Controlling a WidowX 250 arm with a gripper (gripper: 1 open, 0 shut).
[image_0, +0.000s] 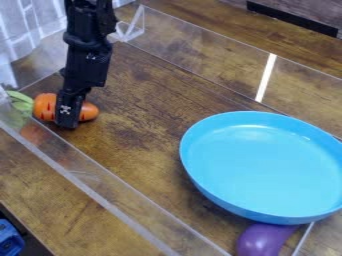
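My black gripper (71, 112) reaches down at the left side of the clear-walled area, shut on an orange carrot (46, 105) with a pale green top (16, 98). The carrot lies low against the left clear wall, its middle partly hidden behind the fingers.
A large blue plate (261, 165) fills the right side, with a purple eggplant (265, 238) below it near the front edge. The wooden floor (160, 100) between gripper and plate is bare. Clear walls run round it. A small blue object (6, 238) is at lower left.
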